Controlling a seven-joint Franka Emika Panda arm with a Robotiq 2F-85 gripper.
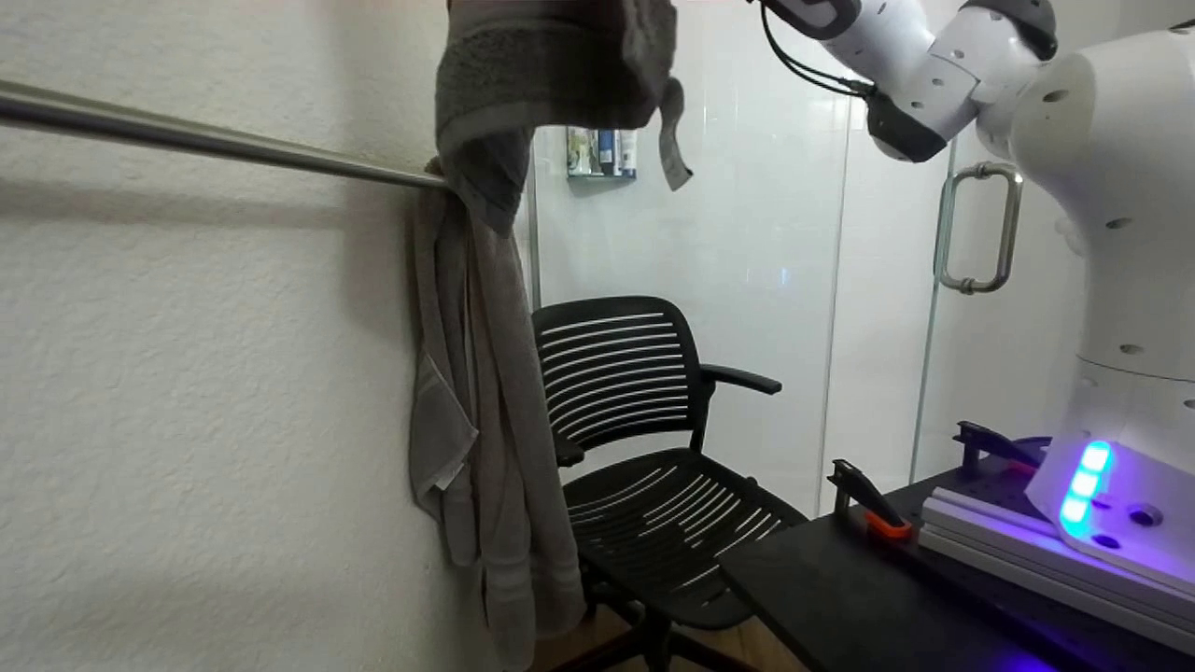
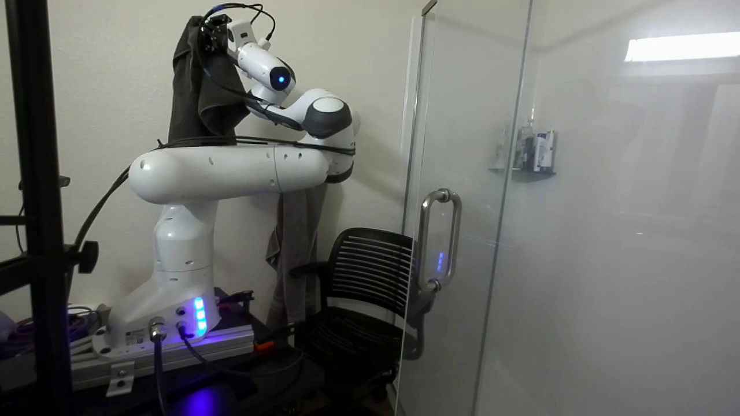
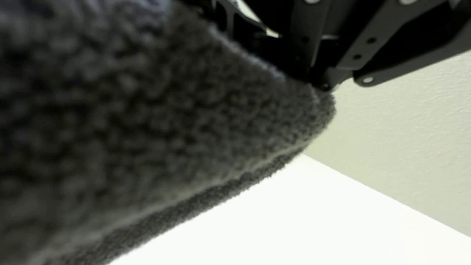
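Note:
A dark grey towel (image 1: 549, 78) hangs from above the top edge in exterior view 1, its lower hem and a small tag showing. My gripper (image 2: 219, 31) is high by the wall in exterior view 2, shut on the upper part of this towel. In the wrist view the gripper pinches the cloth at a folded corner, and the towel's pile fills the left side. The fingertips are mostly hidden by the cloth. A metal towel rail (image 1: 224, 146) runs along the wall, with a second grey towel (image 1: 510, 448) draped at its far end. Whether the two towels touch cannot be told.
Below stands a black slatted chair (image 1: 627, 381). A black table (image 1: 851, 594) carries the robot base and clamps at right. A glass shower door with a metal handle (image 2: 440, 239) is off to the side. Bare wall lies along the near part of the rail.

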